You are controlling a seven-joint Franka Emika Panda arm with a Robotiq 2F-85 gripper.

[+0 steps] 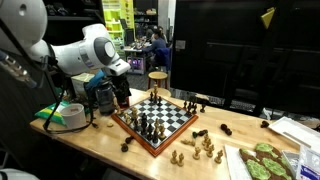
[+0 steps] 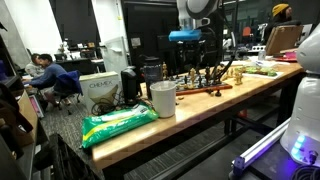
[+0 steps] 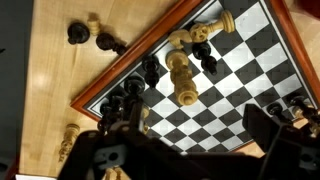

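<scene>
A chessboard point(image 3: 228, 85) with a brown wooden rim lies on the table, and pieces crowd part of it. In the wrist view my open gripper spans the board, its dark fingers wide apart. A tall tan piece point(image 3: 182, 80) shows just ahead of the gap, with nothing gripped. Near it are another tan piece point(image 3: 213, 27) and small black pieces point(image 3: 152, 70). In exterior view 1 the gripper point(image 1: 119, 90) hangs over the board's left side; its fingertips are too small there to make out.
Loose tan pieces point(image 1: 196, 153) stand on the table right of the board. A white mug point(image 1: 74, 116), a green bag point(image 2: 118, 123) and a black container point(image 1: 105, 97) are on the left. A tray with green-topped items point(image 1: 262, 164) lies at the right.
</scene>
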